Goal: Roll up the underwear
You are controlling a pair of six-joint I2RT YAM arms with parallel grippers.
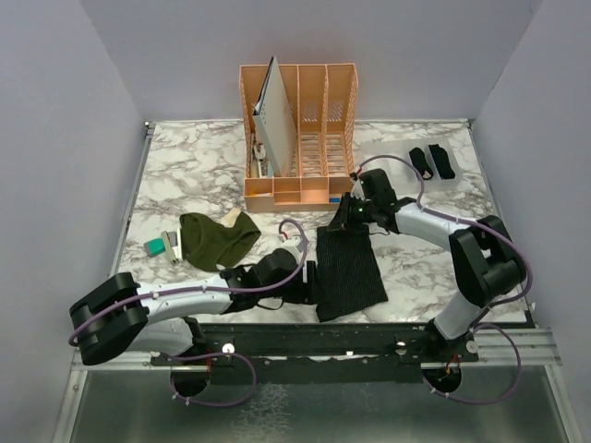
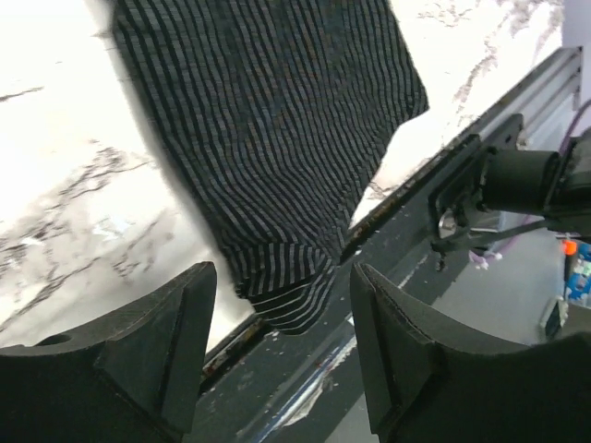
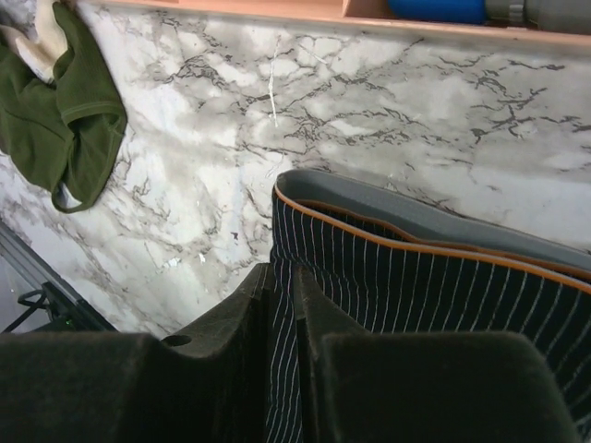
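Note:
The dark pinstriped underwear lies spread on the table at the front, right of centre. My left gripper is open over its lower left corner; in the left wrist view that corner bends up between the spread fingers. At the underwear's upper left edge, my right gripper has its fingers nearly together, shut. The orange-edged waistband lies beyond its tips, slightly gaping. Whether any cloth is caught between the right fingertips is hard to tell.
An orange divided organizer stands just behind the underwear. A green garment lies at the left, near a small teal item. A clear tray with black items sits at the back right. The marble right of the underwear is bare.

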